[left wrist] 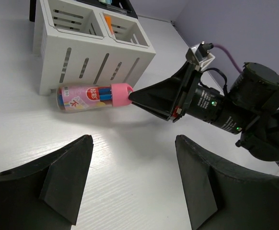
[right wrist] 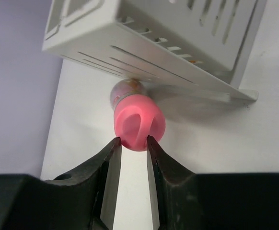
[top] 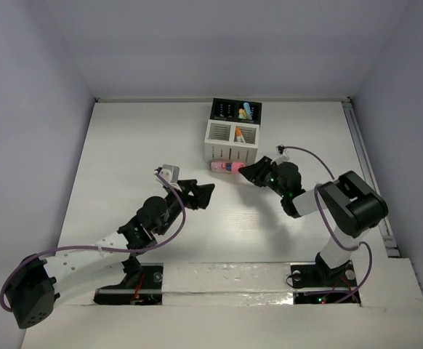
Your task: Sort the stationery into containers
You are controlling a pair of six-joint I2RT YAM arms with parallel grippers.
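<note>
A clear bottle-shaped case (left wrist: 84,98) with a pink label and pink cap (left wrist: 121,94) lies on its side, with blue items inside. It rests along the front foot of the white organizer (top: 230,151). At the cap's end is my right gripper; a gap shows between its fingertips, which are beside the cap's loop handle, and no firm hold shows. My left gripper (top: 207,195) stands open and empty over the table, left of centre and nearer the front. An orange item (top: 238,134) stands in the organizer's right front compartment.
Behind the white compartments, a black section (top: 224,109) holds a blue item (top: 247,110) and small yellow pieces. The table (top: 139,145) is bare to the left and right of the organizer. Walls enclose the sides and back.
</note>
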